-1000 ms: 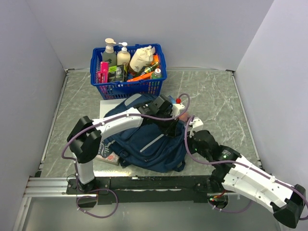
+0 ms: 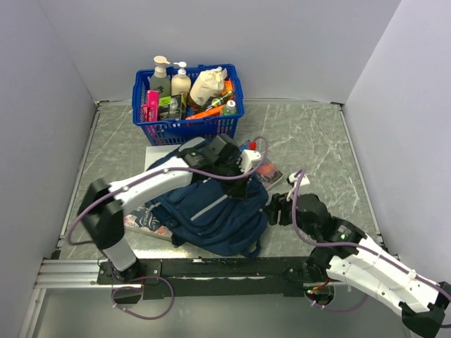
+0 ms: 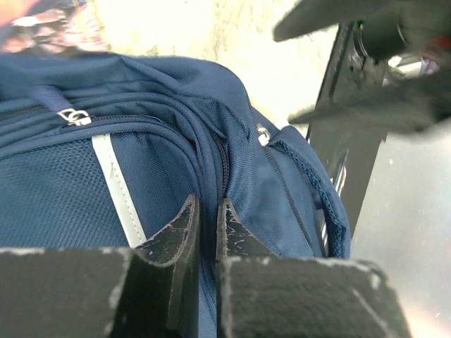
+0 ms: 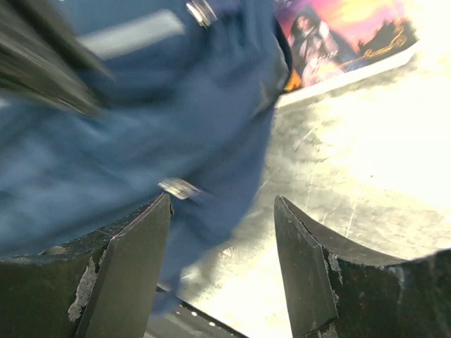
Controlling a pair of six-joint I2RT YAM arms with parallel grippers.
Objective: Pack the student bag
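A navy backpack lies on the table. My left gripper is shut on its fabric along a zipped seam, filling the lower middle of the left wrist view. My right gripper stands open just right of the bag; in the right wrist view its fingers are apart with blurred blue fabric behind them. A zipper pull and a reflective strip show on the bag.
A blue basket of bottles, pouches and other items stands at the back. A book lies beside the bag, and printed items lie partly under it at the left. The marble table is clear at the right rear.
My right gripper has pulled away from the bag to the right. My left arm has shifted slightly toward the front left, the bag's fabric moving with it.
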